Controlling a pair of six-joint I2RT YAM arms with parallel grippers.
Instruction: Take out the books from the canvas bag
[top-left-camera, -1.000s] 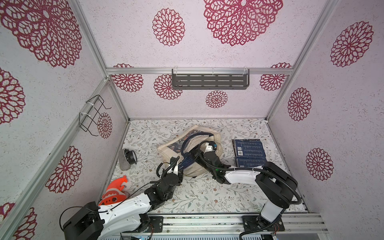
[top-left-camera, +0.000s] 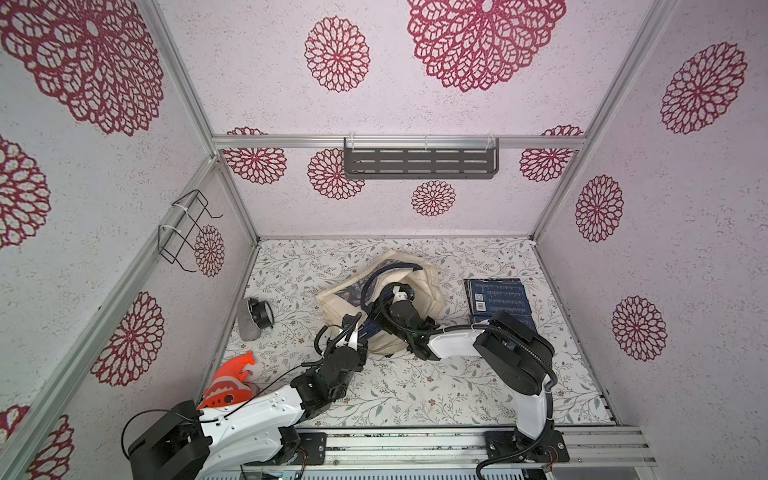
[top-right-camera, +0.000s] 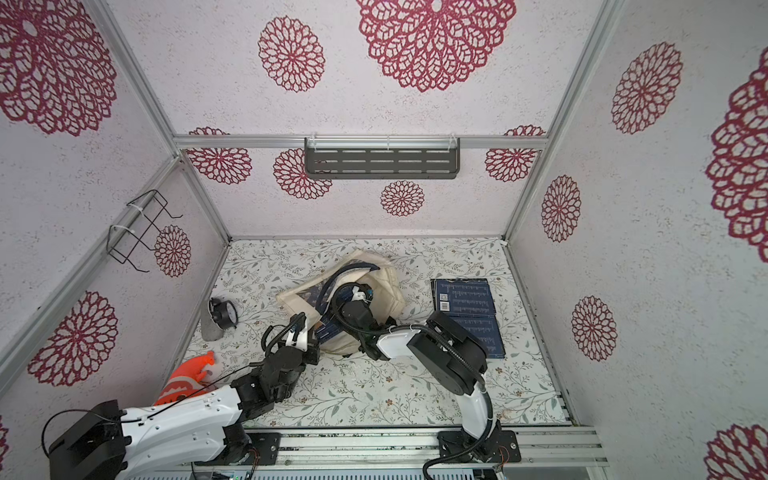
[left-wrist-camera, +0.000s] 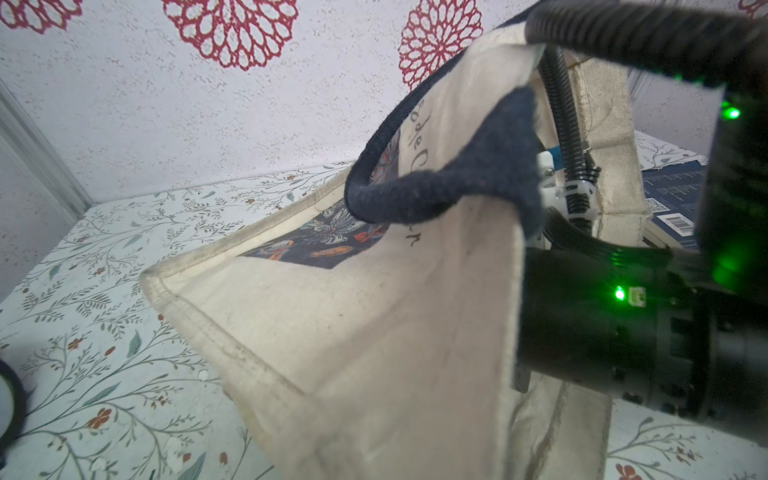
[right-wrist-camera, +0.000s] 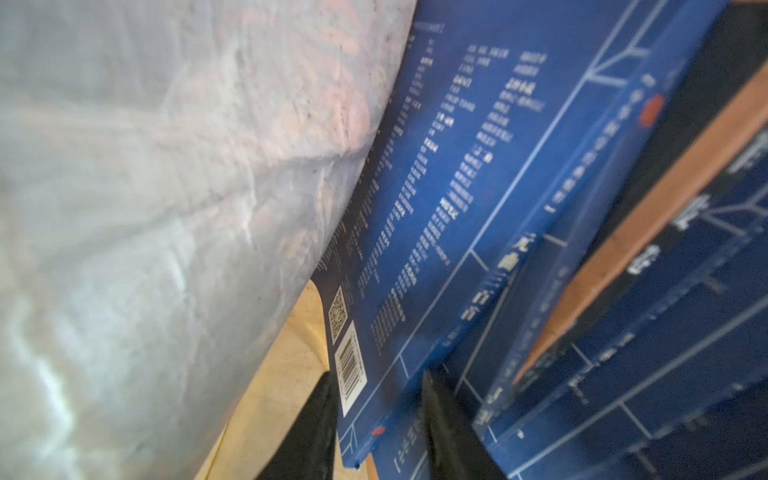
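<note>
The canvas bag (top-left-camera: 432, 276) lies on the table with its mouth facing the front, navy handles looped above. My right gripper reaches inside. Its fingers (right-wrist-camera: 308, 440) are parted, around the lower end of a blue book (right-wrist-camera: 432, 192) with a barcode. Further blue books (right-wrist-camera: 640, 400) lean close beside it on the right. At the bag's front left rim is my left gripper (top-left-camera: 352, 321), shut; its fingertips are hidden in the left wrist view, where the cream canvas (left-wrist-camera: 360, 360) covers the lower middle.
Several blue books (top-left-camera: 500, 296) lie on the table right of the bag, partly behind my right arm. A grey cylindrical object (top-left-camera: 249, 318) and an orange toy-like object (top-left-camera: 232, 380) are at the left. Bare tabletop (top-left-camera: 436, 400) shows in front.
My right gripper has moved left and deeper into the bag mouth, its arm swinging left too. The left arm and the bag look almost unmoved.
</note>
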